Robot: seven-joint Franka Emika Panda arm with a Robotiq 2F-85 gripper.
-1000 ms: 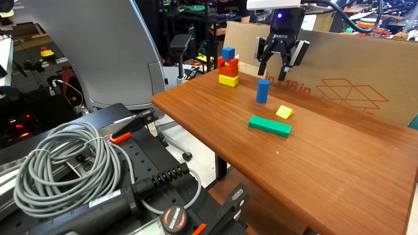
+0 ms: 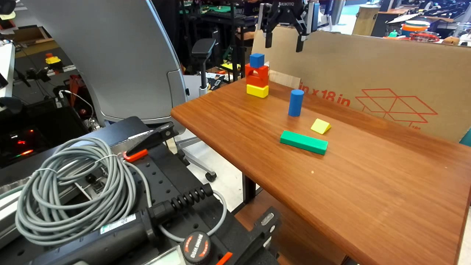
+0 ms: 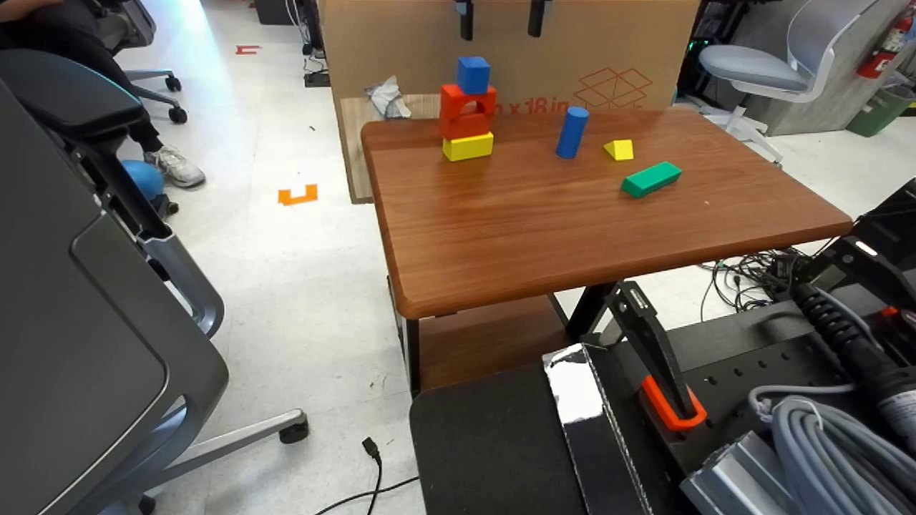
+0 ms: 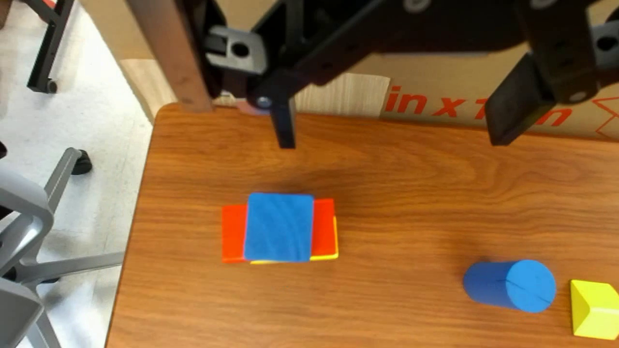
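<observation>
My gripper (image 2: 283,46) is open and empty, raised above the far side of the table; its fingertips also show at the top of the second exterior view. Below and beside it stands a stack: a yellow block (image 3: 468,147) at the bottom, red pieces (image 3: 468,111) with an arched opening above it, and a blue cube (image 3: 473,74) on top. From above, the wrist view shows the blue cube (image 4: 279,227) resting over the red. Apart from the stack, a blue cylinder (image 2: 296,103) stands upright. Near it lie a yellow wedge (image 2: 321,126) and a green bar (image 2: 304,142).
A cardboard sheet (image 2: 375,75) stands along the table's back edge, close behind the stack. The wooden table (image 2: 375,194) is clear across its near part. A grey chair (image 2: 128,57) is off the table's left end.
My gripper has risen and shifted left in the first exterior view, from behind the blue cylinder toward the stack. The blocks have stayed where they were.
</observation>
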